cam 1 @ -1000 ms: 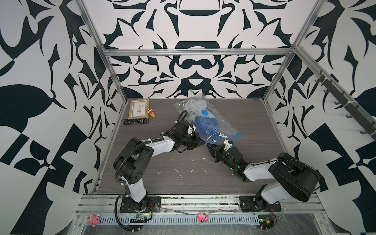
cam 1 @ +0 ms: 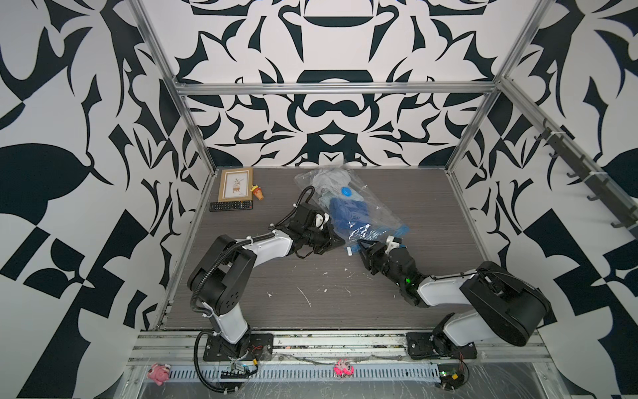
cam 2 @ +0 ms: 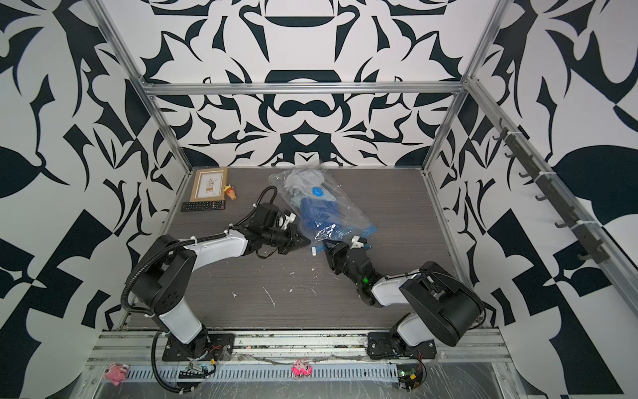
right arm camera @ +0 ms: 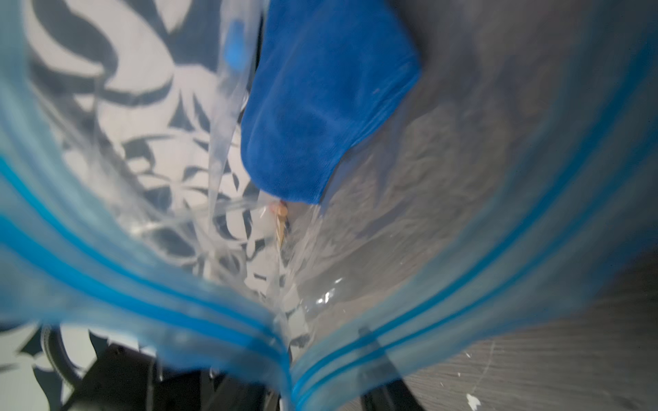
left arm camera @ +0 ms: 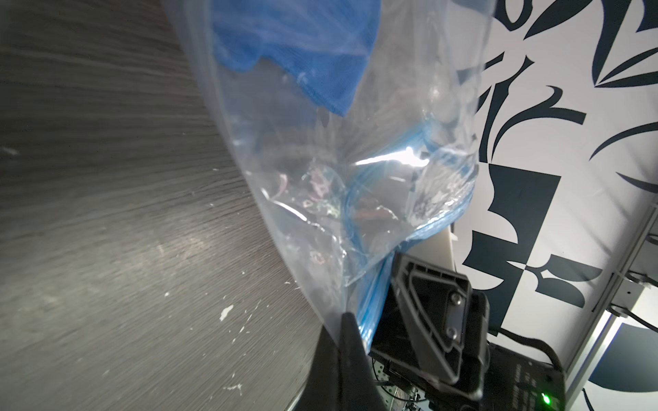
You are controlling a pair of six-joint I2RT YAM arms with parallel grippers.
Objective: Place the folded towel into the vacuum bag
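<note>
A clear vacuum bag (cam 1: 380, 210) with a blue zip edge lies on the table. Inside it, the folded blue towel (cam 1: 350, 214) shows through the film, also in the right wrist view as a blue towel (right arm camera: 322, 89) beyond the bag's spread mouth. In the left wrist view my left gripper is shut on the mouth's near corner, the film running down between its fingers. On the right, my right gripper stands partly open, its fingers (right arm camera: 378, 363) spread either side of the zip edge, seen blurred through the film.
A framed picture (cam 1: 235, 184), a black remote (cam 1: 231, 206) and a small fries toy (cam 1: 257, 192) sit at the back left. Free table lies to the right of the bag and in front of both grippers.
My right gripper has shifted slightly right, its fingers now apart. A small white and blue piece now shows at the bag's mouth between the grippers. The left arm has shifted only slightly left.
</note>
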